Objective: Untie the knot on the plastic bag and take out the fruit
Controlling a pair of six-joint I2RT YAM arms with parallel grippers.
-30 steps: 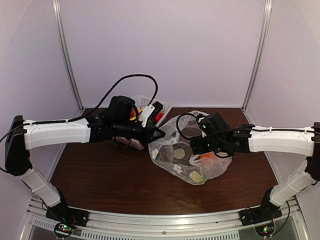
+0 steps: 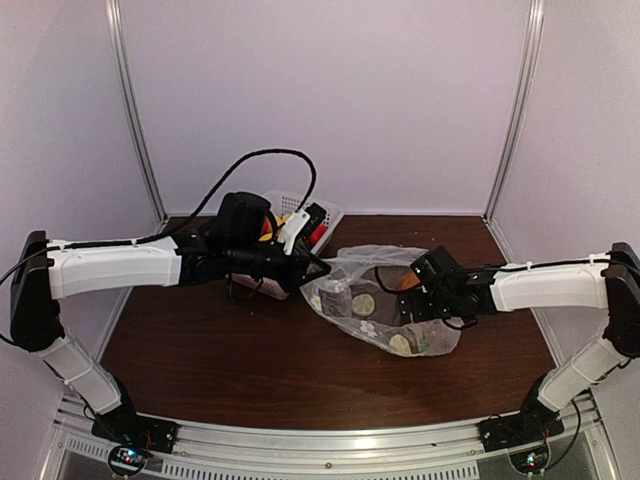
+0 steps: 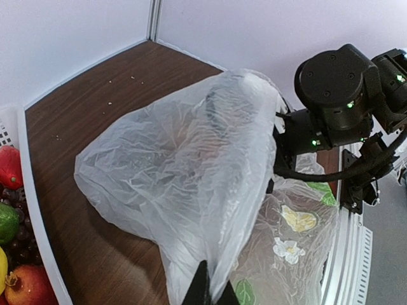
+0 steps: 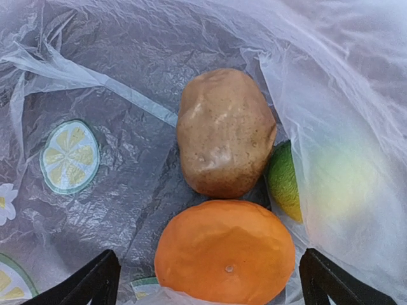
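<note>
The clear plastic bag [image 2: 347, 268] lies spread open on the table, its printed lemon slices showing. My left gripper is shut on the bag's gathered edge, pulling it up into a fold. Inside the bag, in the right wrist view, sit an orange fruit [image 4: 225, 251], a brown potato-like fruit [image 4: 225, 133] and a green-yellow fruit [image 4: 284, 181] partly behind plastic. Reaching into the bag, my right gripper stands open, its fingers [image 4: 95, 279] on either side of the orange fruit. Whether they touch it, I cannot tell.
A white basket [image 2: 331, 216] holding several fruits stands behind my left arm; its wall [image 3: 39, 210] runs along the left wrist view. The brown table [image 2: 240, 370] is bare at the front. Loose bag film [image 4: 356, 146] hangs close to the right gripper's right side.
My right gripper has gone lower. The bag's raised fold has sunk. The left arm has stayed put.
</note>
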